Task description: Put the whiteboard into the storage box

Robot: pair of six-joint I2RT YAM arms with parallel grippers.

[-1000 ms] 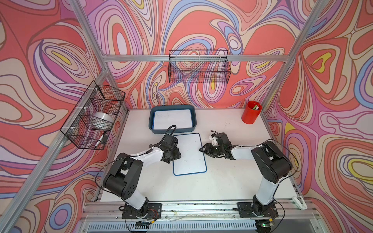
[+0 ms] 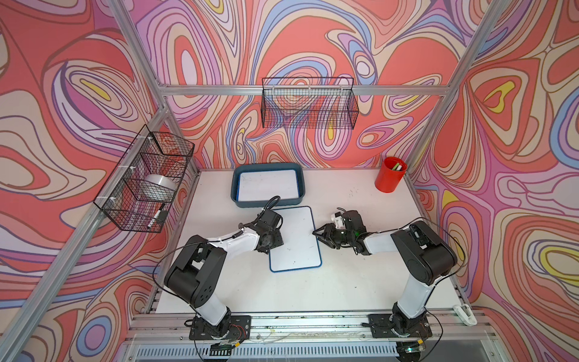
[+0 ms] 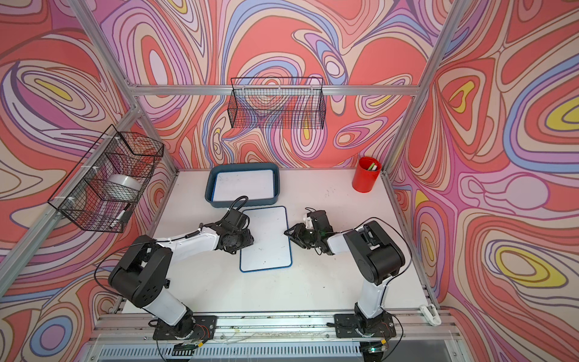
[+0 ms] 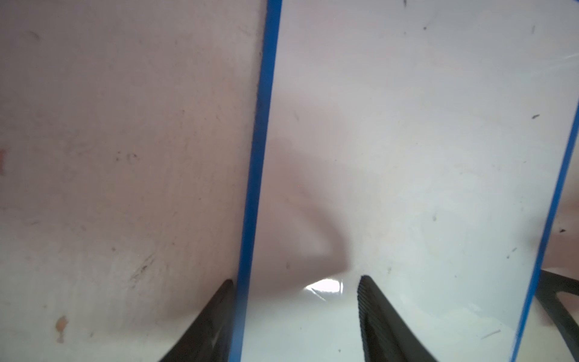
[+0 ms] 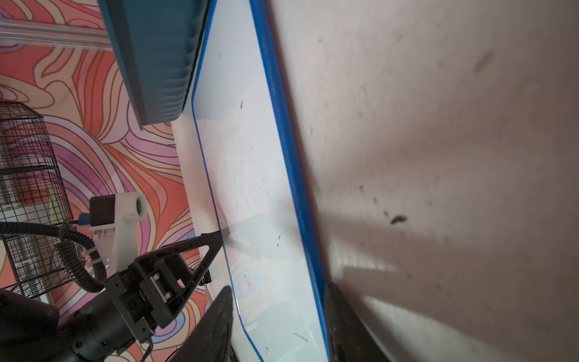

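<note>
The blue-edged whiteboard [image 2: 293,241] lies flat on the table in front of the storage box [image 2: 268,199], a dark teal tray that holds another white board. My left gripper is low at the whiteboard's left edge, part open, one finger by the blue rim, the other over the board. My right gripper stands open at the right edge, its fingers either side of that blue rim, low to the table.
A red bucket [image 2: 389,178] stands at the back right. Wire baskets [image 2: 144,181] hang on the left and back frames. The table is clear to either side of the box and along the front.
My left gripper has edged slightly right over the board. My right gripper has shifted a little down and right in the top left view. The whiteboard has shifted very slightly.
</note>
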